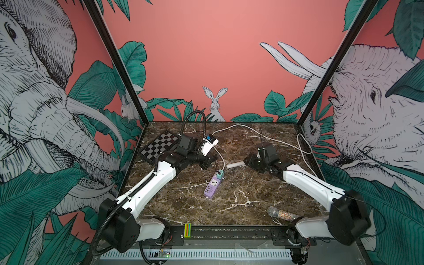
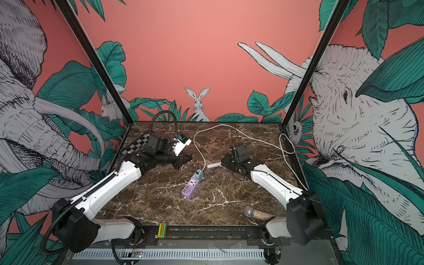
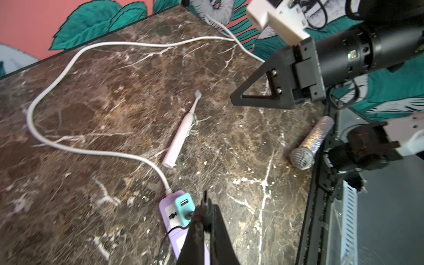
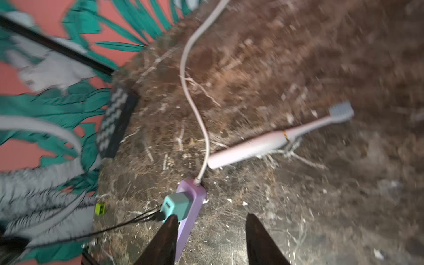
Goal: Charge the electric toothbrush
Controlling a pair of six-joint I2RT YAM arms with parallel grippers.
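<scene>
The pink-white electric toothbrush (image 3: 178,139) lies on the marble table, its base end near the purple power strip (image 3: 165,207). In the right wrist view the whole toothbrush (image 4: 256,148) shows, grey-blue bristles to the right. A teal adapter (image 4: 174,205) sits in the strip, and a thin black cable (image 4: 128,221) runs from it toward my left arm. My left gripper is shut, with a thin dark piece, apparently the cable's end, at its fingertips. My right gripper is part open with nothing between its fingers.
A white power cord (image 1: 251,129) loops across the back to the right edge. At the front right lies a glittery microphone (image 1: 282,214); a checkered board (image 1: 159,147) is at the left. The front middle of the table is clear.
</scene>
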